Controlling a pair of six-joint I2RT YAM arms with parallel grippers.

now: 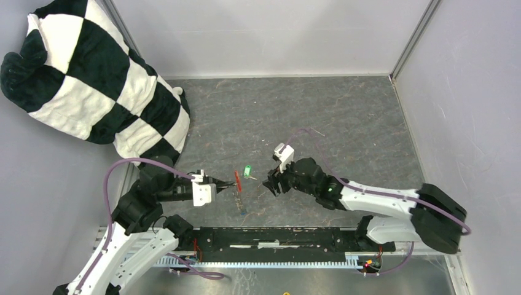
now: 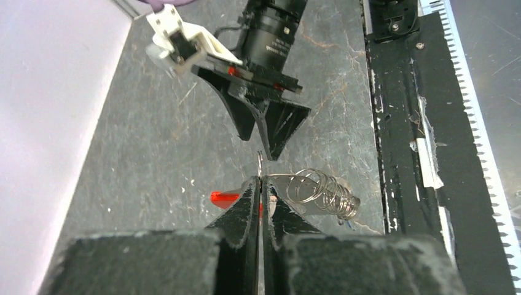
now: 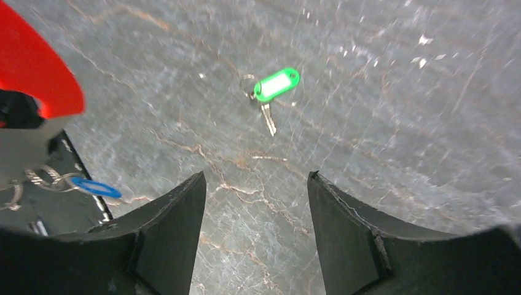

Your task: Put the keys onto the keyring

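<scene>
A red-ended grey piece with several wire coils (image 2: 316, 187) is gripped in my left gripper, which is shut on it. A thin metal tip (image 2: 260, 163) pokes out past the fingers. In the top view its red part (image 1: 238, 180) stands up at the fingertips and the coils hang toward the table's front. On the table lies a green key tag (image 3: 276, 84) with a small ring (image 3: 247, 84) and a key (image 3: 268, 120). My right gripper is open, nothing between its fingers; the tag lies beyond its fingertips in the right wrist view.
A black-and-white checkered cushion (image 1: 104, 80) leans at the left back. Grey table surface (image 1: 307, 110) is clear at the back and right. A black rail (image 1: 270, 246) runs along the front edge.
</scene>
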